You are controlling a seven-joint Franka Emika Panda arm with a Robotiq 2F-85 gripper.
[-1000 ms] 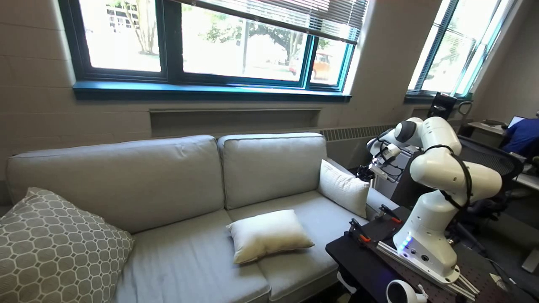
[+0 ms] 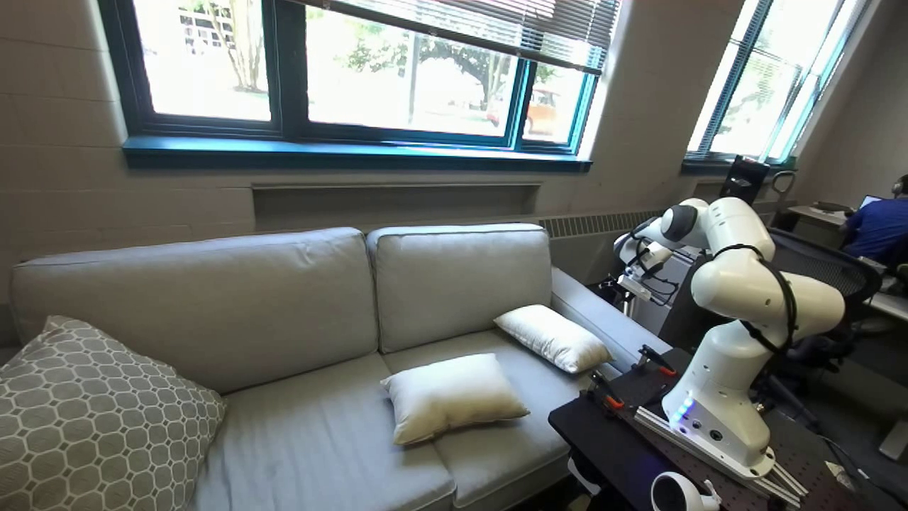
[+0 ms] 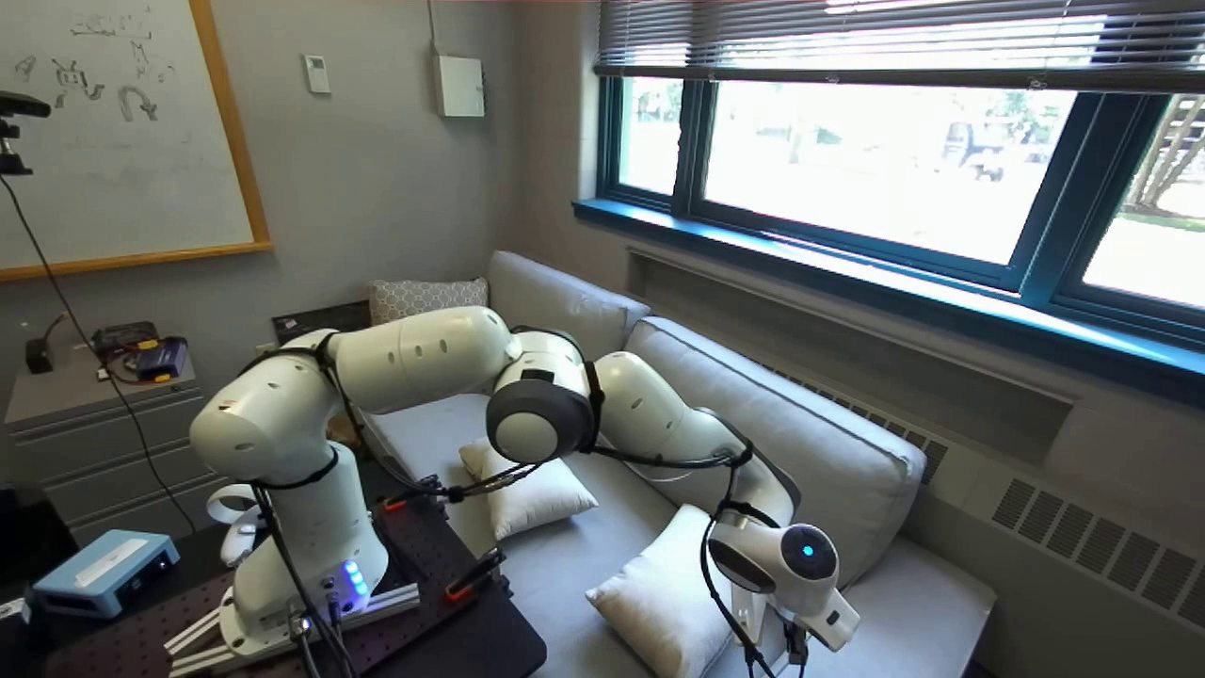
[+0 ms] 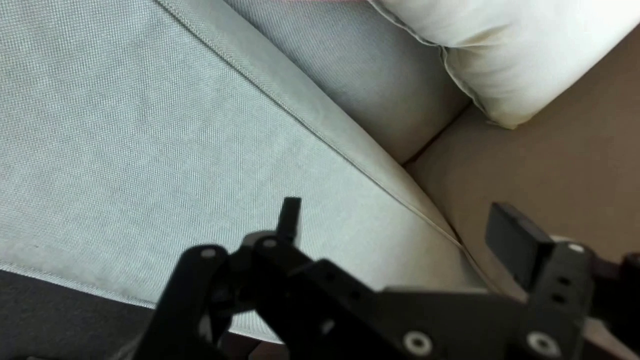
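One white pillow (image 2: 555, 338) lies tilted on the right seat of the sofa, close to its armrest; in the wrist view a corner of this pillow (image 4: 540, 54) shows at the upper right. A second white pillow (image 2: 455, 396) rests flat near the middle of the seat. Over the armrest (image 4: 198, 150) hangs my gripper, open, its two fingers wide apart and only sofa fabric seen beyond them. It is apart from both pillows.
A grey patterned pillow (image 2: 102, 417) leans at the sofa's left end. The black table (image 2: 596, 426) bearing my base, with clamps (image 2: 606, 390) on its edge, stands before the sofa. The left seat (image 2: 315, 434) has free room.
The right pillow stood upright against the armrest with the gripper at its top. Now it has dropped onto the seat, apart from the gripper, which has shifted slightly.
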